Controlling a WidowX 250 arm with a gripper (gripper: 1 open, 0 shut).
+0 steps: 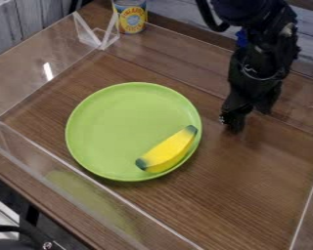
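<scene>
My black gripper (pixel 248 107) hangs low over the bare wood at the right, just beside the right rim of a green plate (pixel 113 122). It is open, though its fingertips are dark and hard to make out. A yellow banana (pixel 168 148) lies on the lower right part of the plate.
A can (pixel 129 16) with a yellow label stands at the back left, near a clear plastic piece. A transparent wall runs along the left. The wooden surface (pixel 225 195) is clear at the front right and across the back middle.
</scene>
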